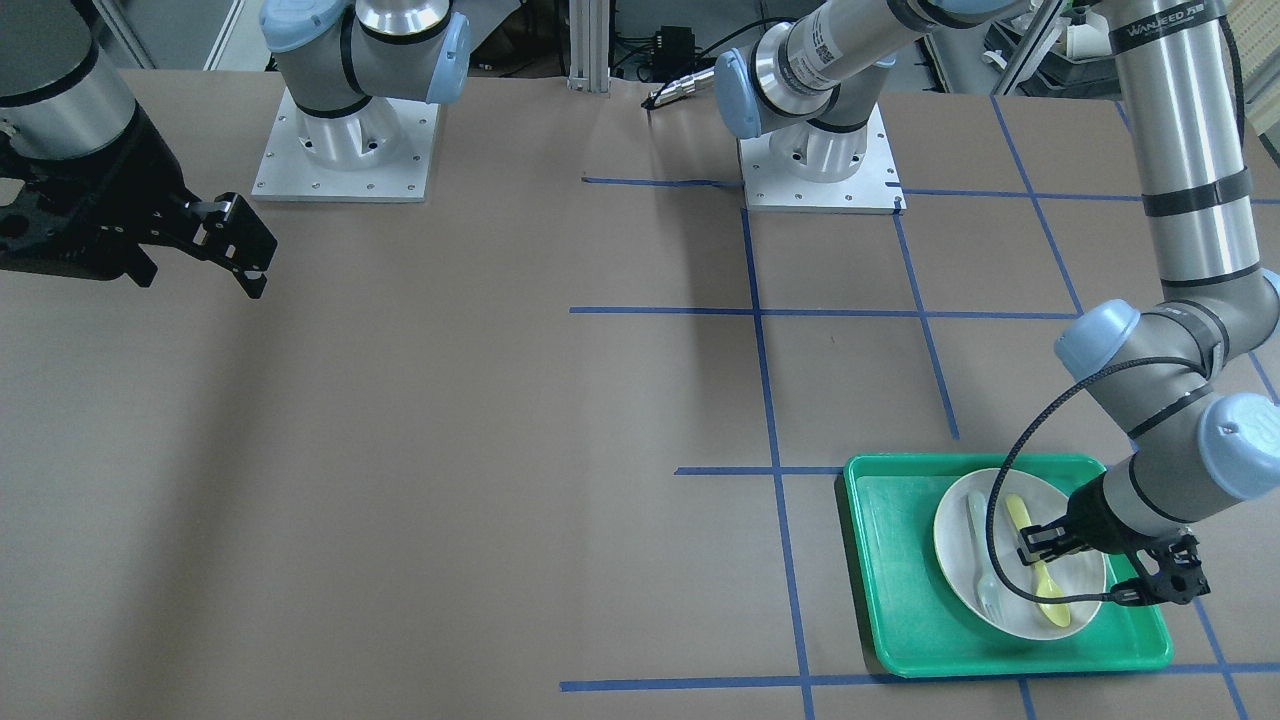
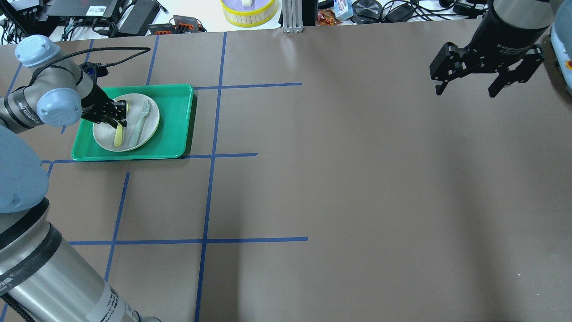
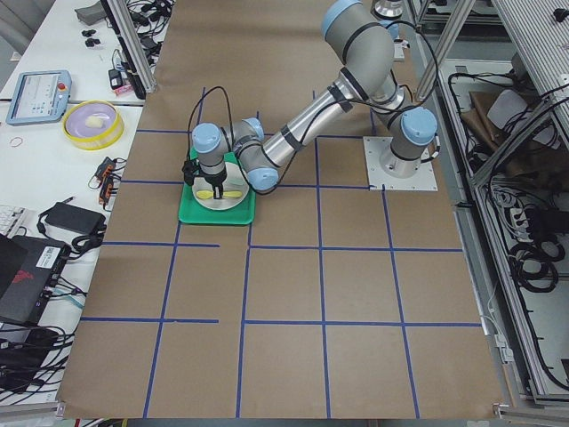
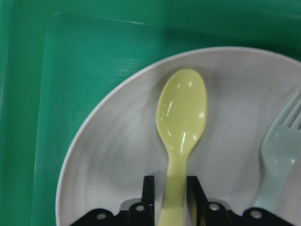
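Observation:
A green tray [image 1: 888, 624] holds a white plate [image 4: 117, 141] with a yellow spoon [image 4: 181, 113] and a pale blue fork [image 4: 282, 150] lying on it. My gripper is down at the plate, its two fingers either side of the spoon's handle. The right finger lies against the handle and a little plate shows at the left; whether it is clamped I cannot tell. In the front view my gripper [image 1: 1032, 546] partly covers the spoon.
The blue-taped table [image 2: 348, 188] is mostly clear beside the tray. A second arm's black gripper [image 2: 482, 69] hangs over the other end. Both arms' bases stand at the edge, with cables and equipment beyond.

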